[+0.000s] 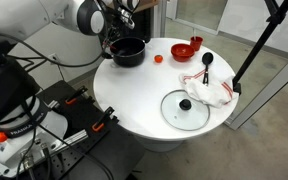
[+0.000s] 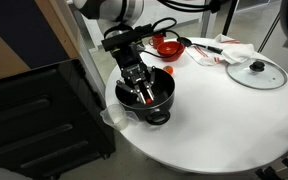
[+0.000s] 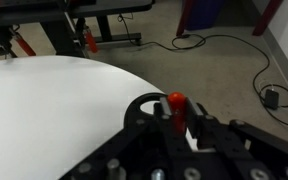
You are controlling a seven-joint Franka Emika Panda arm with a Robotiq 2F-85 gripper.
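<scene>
At the table's far left edge stands a black pot (image 1: 129,57). My gripper (image 2: 148,97) is down at the pot's mouth, its fingers within the rim as seen in the second exterior view. A small red object (image 3: 177,101) shows at the fingertips in the wrist view, and the fingers look closed on it; its full shape is hidden. The dark round pot opening (image 3: 134,109) lies beneath it. A pale translucent cup-like thing (image 2: 115,116) is beside the pot on its left.
A red ball (image 1: 158,58) lies right of the pot. Farther back are red bowls (image 1: 183,50). A white cloth (image 1: 210,86) with a black ladle (image 1: 207,62) and a glass lid (image 1: 185,110) occupy the right side. The table's near middle is clear.
</scene>
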